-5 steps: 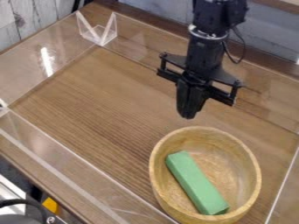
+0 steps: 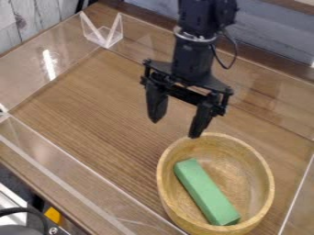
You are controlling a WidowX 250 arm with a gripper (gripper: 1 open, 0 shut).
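My black gripper [image 2: 181, 106] hangs in the middle of the camera view, pointing down with its two dark fingers spread apart and open, nothing visible between them. Below it and to the right sits a round tan bowl [image 2: 252, 178] holding a long green block [image 2: 207, 192], which lies at a slant inside. The gripper is above and behind the bowl's far rim.
The wooden tabletop [image 2: 84, 117] is clear to the left of the gripper. A clear V-shaped plastic piece [image 2: 103, 32] stands at the back left. Clear edging runs along the left side, and a pale wall closes the back.
The gripper has moved left and toward the viewer, and now appears larger. The bowl and green block have stayed where they were.
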